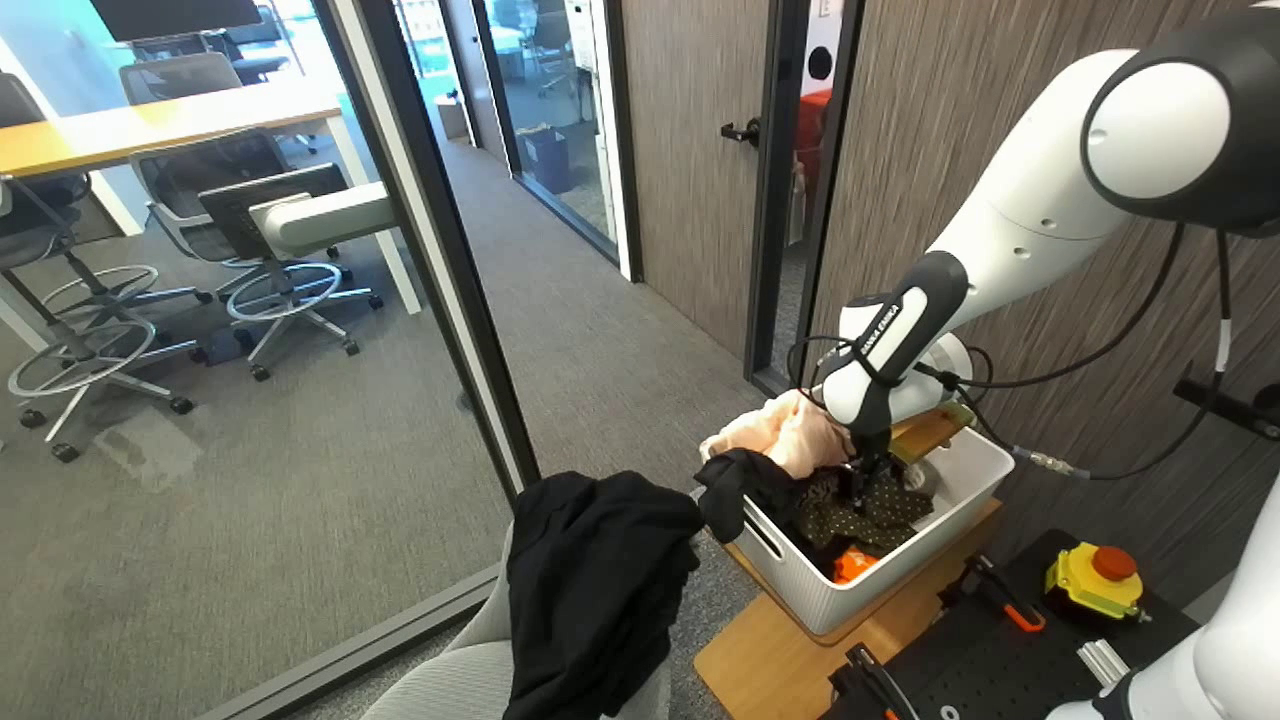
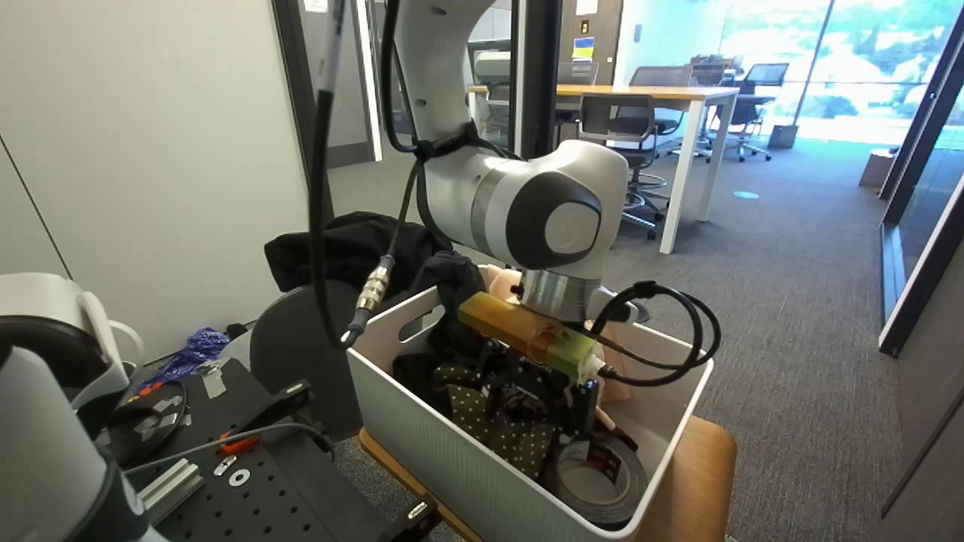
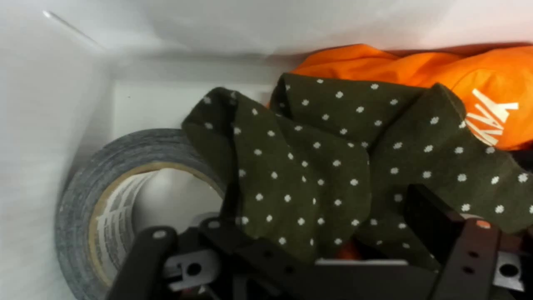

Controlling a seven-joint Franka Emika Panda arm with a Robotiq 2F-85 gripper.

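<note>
Inside the white basket point(image 1: 786, 584), my gripper is open, with its fingers apart above a dark green cloth with white dots point(image 3: 295, 185). In the wrist view part of that cloth rises in folds between the two fingers, and none of it is pinched. An orange cloth point(image 3: 414, 70) with white lettering lies against the basket wall beyond it. A roll of grey tape point(image 3: 80, 200) sits in the basket's corner, left of the dotted cloth. Peach fabric point(image 1: 786, 434) and a black cloth point(image 1: 756, 480) fill the basket's other end, the black one draped over the rim.
A black garment point(image 1: 600, 576) hangs over a grey chair beside the basket. The basket stands on a wooden stool point(image 1: 750, 660). Close by is a black perforated board point(image 1: 1020, 660) with clamps and a yellow emergency stop point(image 1: 1092, 582).
</note>
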